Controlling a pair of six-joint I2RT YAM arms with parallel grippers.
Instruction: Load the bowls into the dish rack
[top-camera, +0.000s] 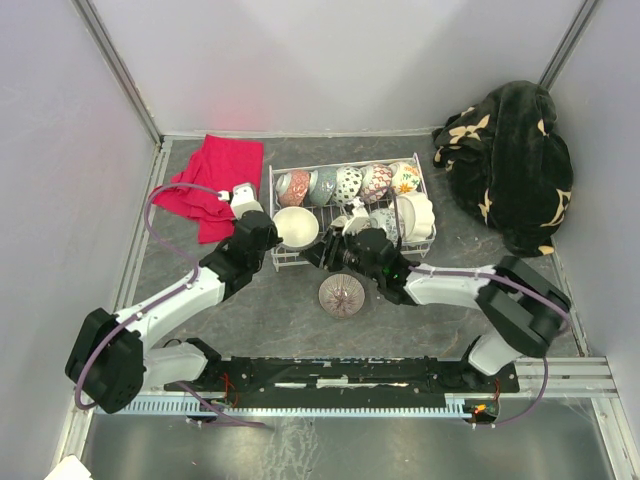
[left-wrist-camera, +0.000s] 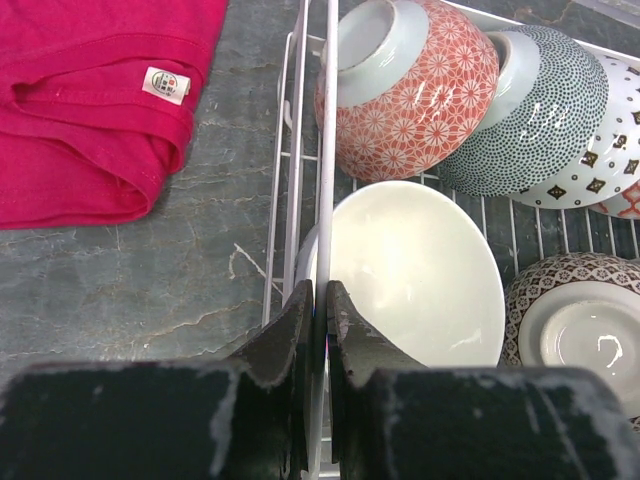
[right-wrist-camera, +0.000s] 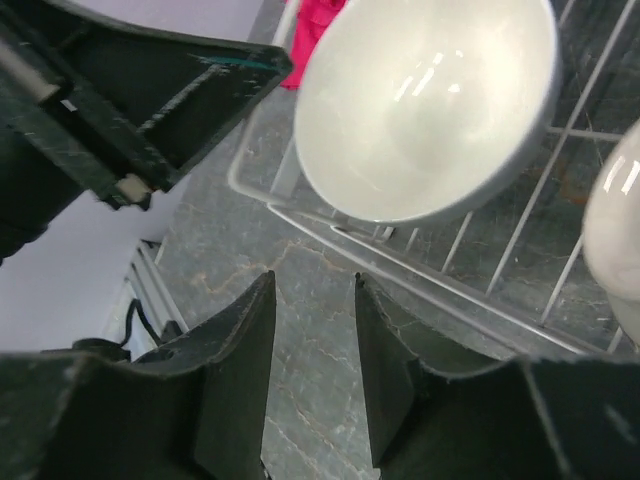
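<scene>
A white bowl lies tipped open side up in the front-left of the wire dish rack. My left gripper is shut on the rack's left rim wire, beside that bowl. My right gripper is part open just in front of the rack, below the white bowl, with nothing between its fingers. A row of patterned bowls, including a red one and a teal dotted one, fills the back. More bowls sit front right. A ribbed bowl rests on the floor in front of the rack.
A red cloth lies left of the rack, and a dark patterned blanket is heaped to the right. The grey surface in front of the rack is clear around the ribbed bowl.
</scene>
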